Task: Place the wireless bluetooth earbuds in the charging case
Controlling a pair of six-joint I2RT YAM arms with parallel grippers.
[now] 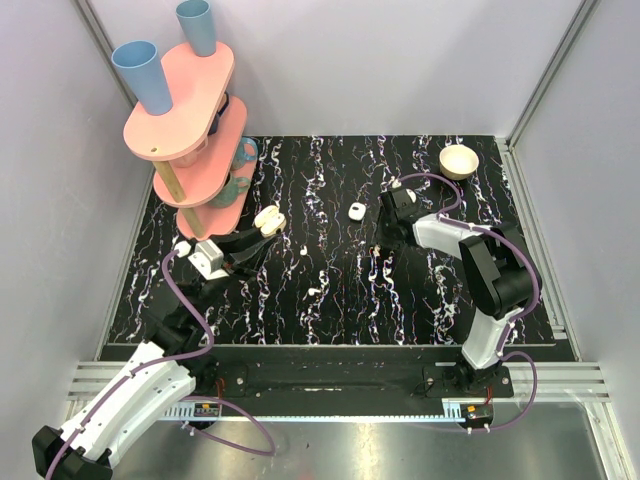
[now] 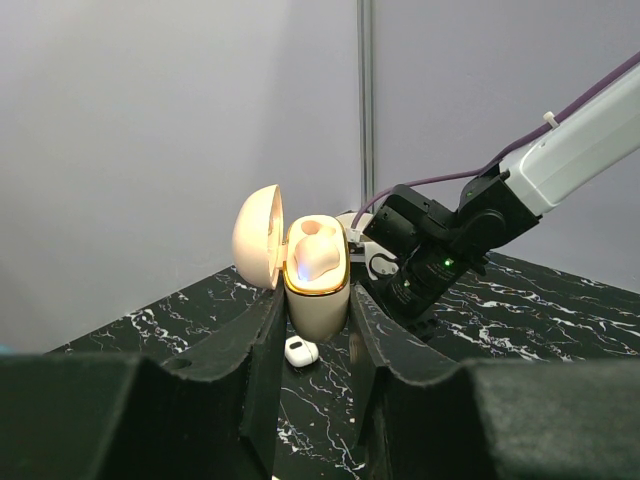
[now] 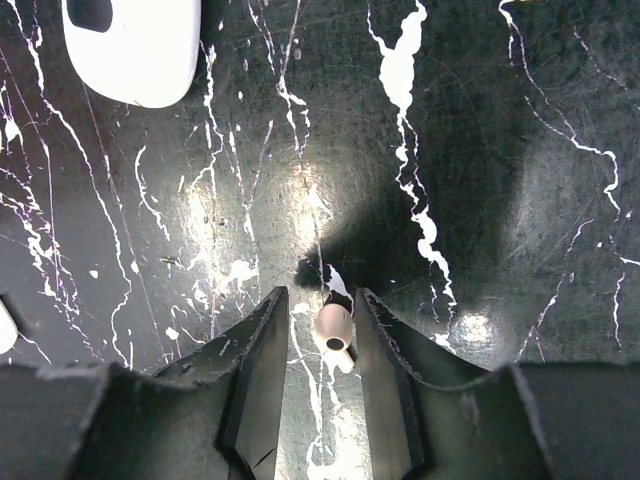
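Observation:
My left gripper is shut on the open white-and-gold charging case (image 2: 318,270), its lid tilted back; a pale shape and small blue light show inside. In the top view the case (image 1: 270,222) is held left of centre. An earbud (image 3: 333,325) lies on the black marble between the fingertips of my right gripper, which is part open around it; whether the fingers touch it is unclear.
A white boxy object (image 1: 357,211) lies at centre, small white pieces (image 1: 313,291) nearby. A cream bowl (image 1: 458,160) stands at back right, a pink shelf (image 1: 170,120) with blue cups at back left.

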